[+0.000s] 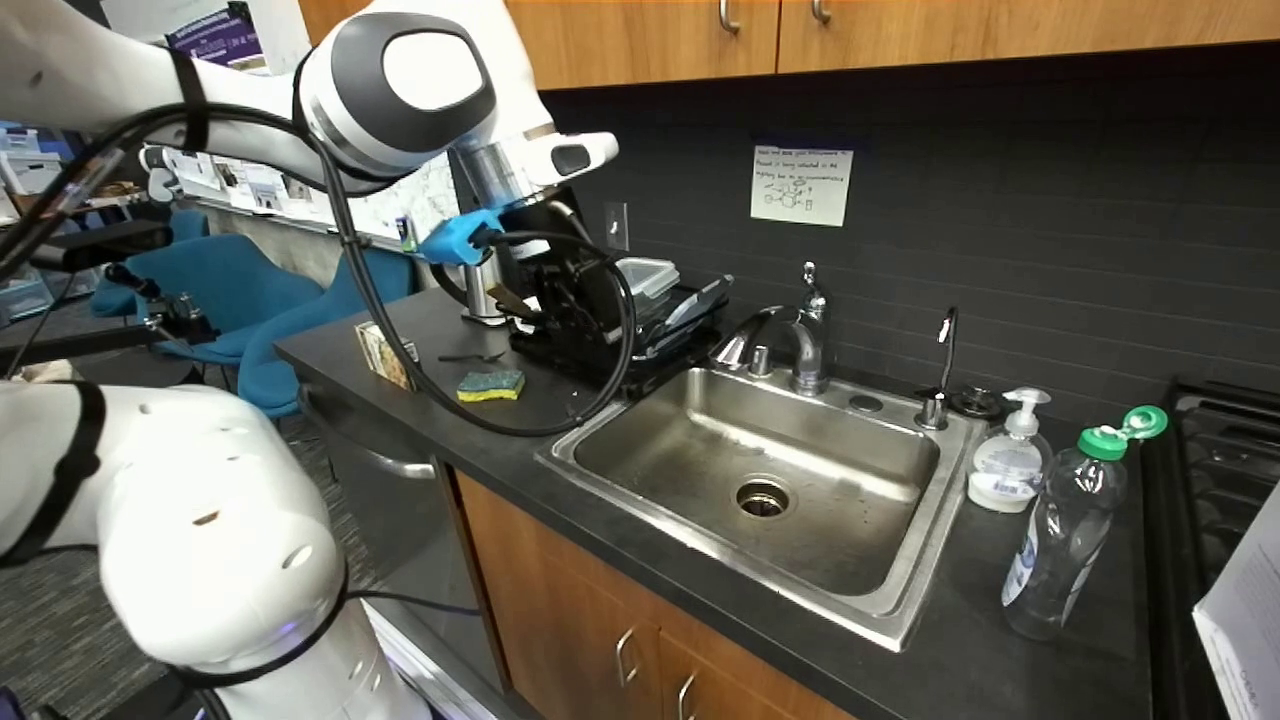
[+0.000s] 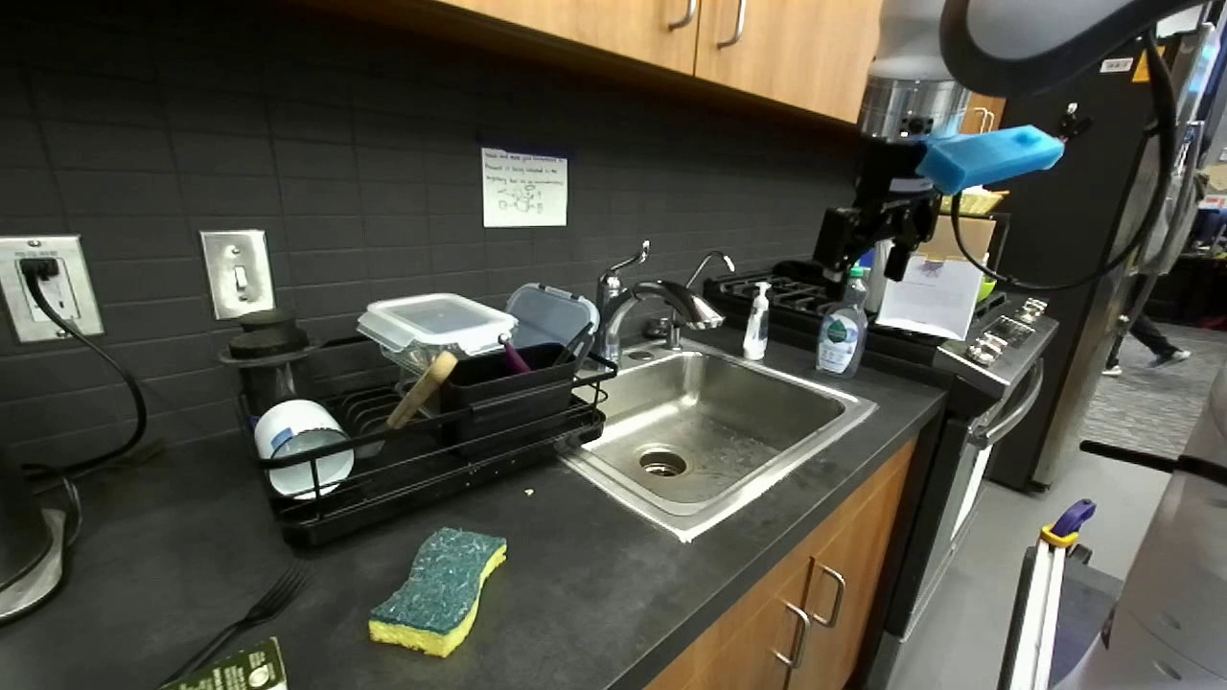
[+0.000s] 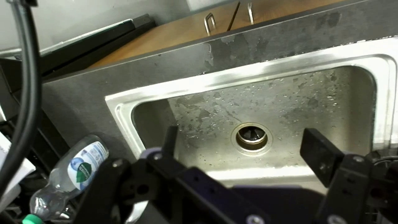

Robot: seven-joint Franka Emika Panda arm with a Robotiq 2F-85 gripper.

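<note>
My gripper is open in the wrist view, its two dark fingers wide apart and nothing between them. Beyond and below it lies the empty steel sink [image 3: 209, 115], wet with drops, its drain showing between the fingers. Exterior view 2 has the gripper [image 2: 870, 255] raised at the upper right, clear of the counter. In exterior view 1 it hangs in front of the dish rack, dark against dark. A green and yellow sponge [image 2: 440, 583] lies on the counter, left of the sink. The clear soap bottle [image 3: 84, 164] has a green cap.
A black dish rack [image 2: 380, 489] holds a white mug [image 2: 301, 443], lidded containers and utensils. A black fork [image 2: 247, 615] lies near the sponge. The faucet [image 1: 810, 342] rises behind the sink; a pump bottle [image 1: 1010, 456] stands beside the soap bottle. The stove borders the counter's right end.
</note>
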